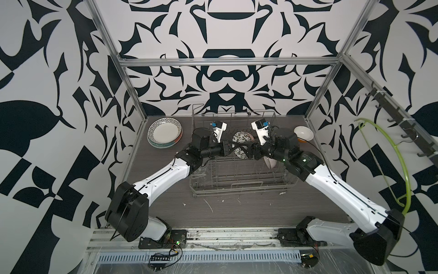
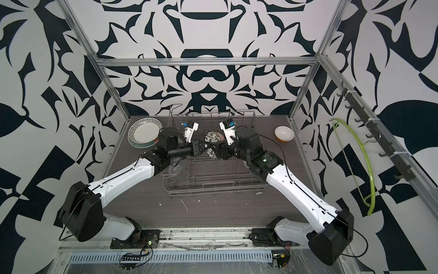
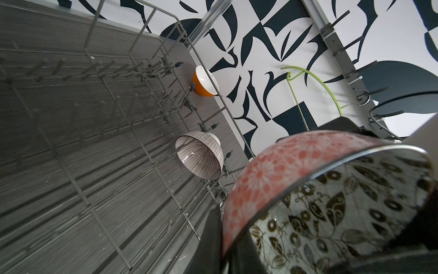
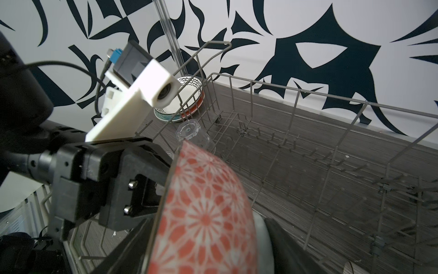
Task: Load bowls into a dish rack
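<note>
A bowl point(image 1: 241, 145), pink flowers outside and dark leaves on white inside, is held tilted above the dish rack point(image 1: 241, 184), between my two grippers. In the left wrist view its near rim passes between the fingers of my left gripper, which is shut on it. My right gripper has its fingers spread, one on either side of the pink bowl point(image 4: 209, 214) in the right wrist view. Whether those fingers touch it I cannot tell. A striped bowl point(image 3: 200, 155) lies on its side in the rack's right part.
Plates or bowls point(image 1: 164, 131) are stacked on the table left of the rack. An orange bowl with white inside point(image 1: 303, 133) stands right of it. A clear cup point(image 4: 191, 130) sits at the rack's left. Most of the rack's middle and front is empty.
</note>
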